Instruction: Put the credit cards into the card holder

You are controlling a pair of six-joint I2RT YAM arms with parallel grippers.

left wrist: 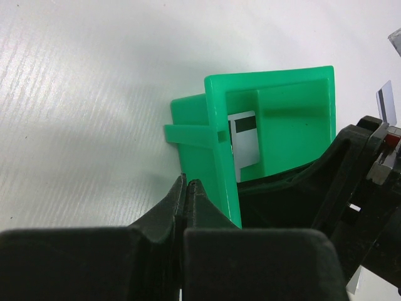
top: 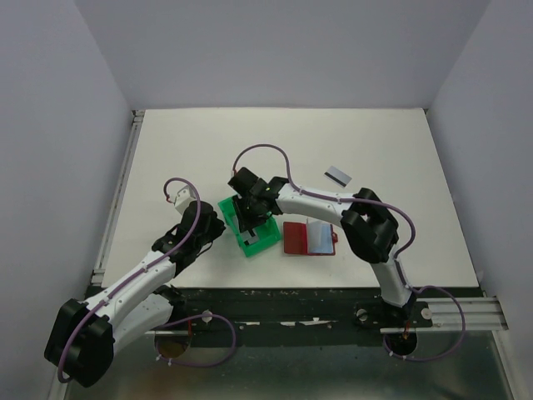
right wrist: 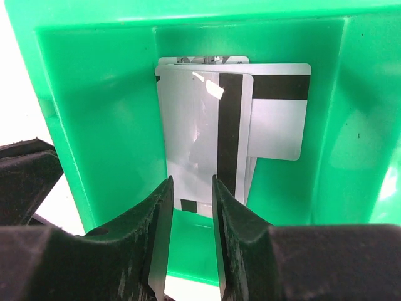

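Observation:
Several white and grey cards with black stripes lie overlapping on the floor of a green box. Over them stands my right gripper, its fingers apart; no card shows clearly held between them. In the top view this arm covers part of the box. The card holder lies unfolded to the right of the box, with a red side and a light blue side. My left gripper is shut beside the box's left wall, nothing visible between its fingertips.
A grey card with a dark stripe lies alone on the table toward the back right. Bare white table spreads across the back and the far right. The box walls rise around the right gripper.

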